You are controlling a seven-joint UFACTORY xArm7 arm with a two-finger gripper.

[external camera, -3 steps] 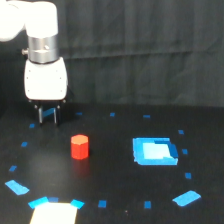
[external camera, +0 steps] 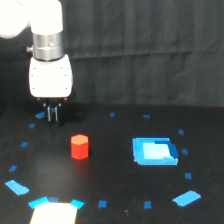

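Observation:
My white arm comes down at the upper left, and its gripper (external camera: 53, 115) hangs over the dark table's far left part. The dark fingers stand close together, and no object shows between them. A red block (external camera: 80, 147) with a hexagonal outline lies to the right of the gripper and nearer the camera, apart from it. Farther right is a shallow blue tray (external camera: 139, 158) with a white patch (external camera: 156, 151) inside.
Small blue marks dot the black table. Light-blue tape pieces (external camera: 186, 198) lie at the front right and front left. A pale yellow-white object (external camera: 53, 213) sits at the front edge. Between the red block and the tray the table is clear.
My gripper's fingers have come from wide apart to close together. The hand has shifted slightly right and up. The red block and the tray have not moved.

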